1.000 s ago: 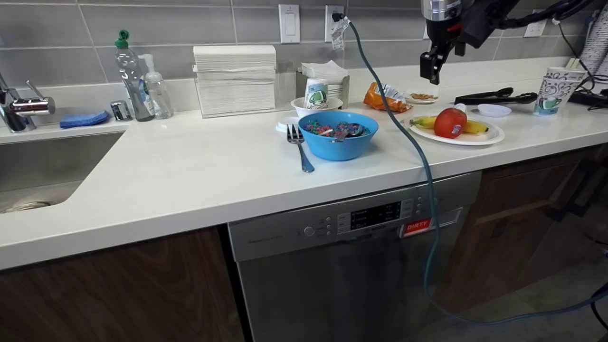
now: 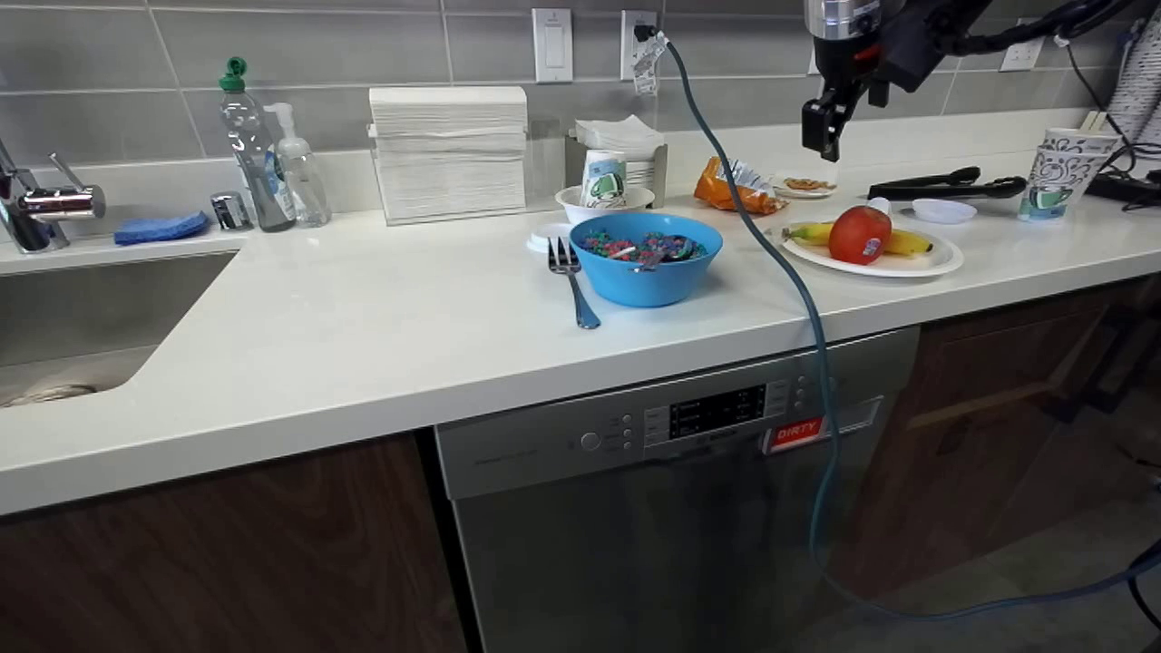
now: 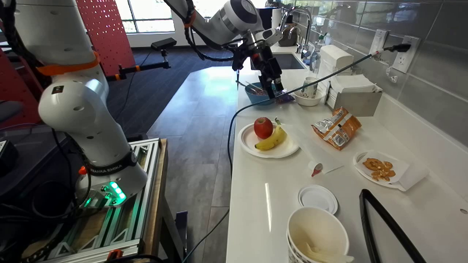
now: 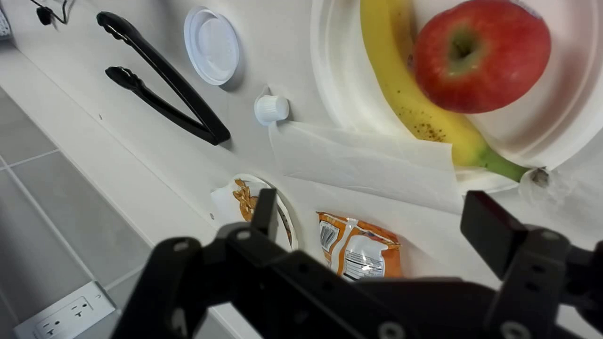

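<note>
High above the counter, my gripper stands open; its two fingers are wide apart in the wrist view and hold nothing. Beneath it in that view lies an orange snack bag (image 4: 367, 248). A red apple (image 4: 480, 53) and a yellow banana (image 4: 390, 73) rest on a white plate (image 4: 333, 62) at the upper right. Farther left along the counter in the first exterior view, a blue bowl (image 2: 644, 285) contains colourful wrapped pieces, and a fork (image 2: 577, 285) lies beside it.
Black tongs (image 4: 175, 84), a white lid (image 4: 212, 45) and a small plate of pretzels (image 3: 379, 168) share the counter. A patterned cup (image 2: 1064, 180) stands at the right. A blue cable (image 2: 778, 256) hangs across the counter. The counter's left part is largely clear, before the sink (image 2: 98, 316).
</note>
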